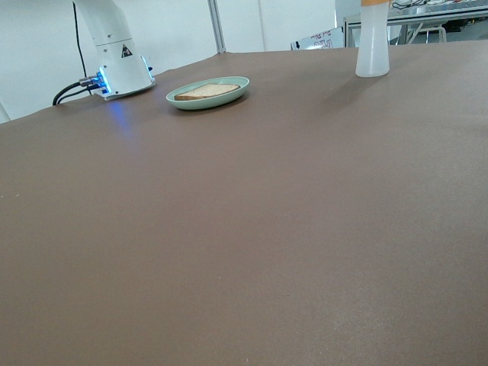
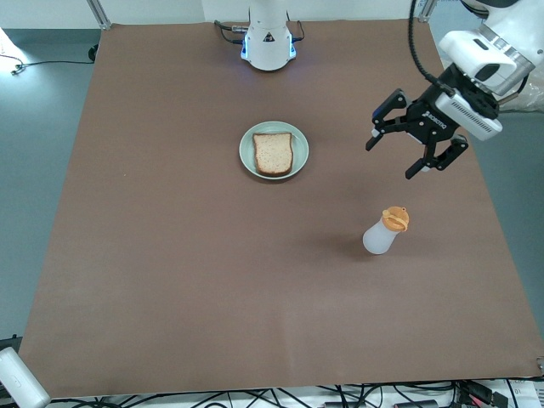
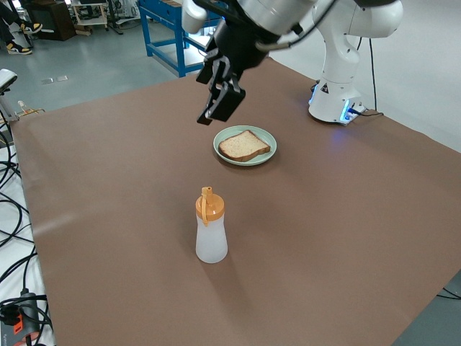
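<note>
A slice of bread point(image 2: 273, 153) lies on a pale green plate point(image 2: 298, 160), also seen from the side in the top view, the bread point(image 1: 206, 91) flat on it. A white squeeze bottle point(image 2: 378, 236) with an orange cap stands to the right and nearer; in the right view the bottle point(image 3: 211, 234) is upright. My black gripper point(image 2: 388, 159) hangs above the table's right side, over and beyond the bottle, apart from it, its fingers spread open with nothing visible between them.
A white robot base point(image 2: 269, 47) with cables stands at the back of the brown table point(image 2: 170, 238). Cables and electronics run along the front edge in the left view. Most of the tabletop is clear.
</note>
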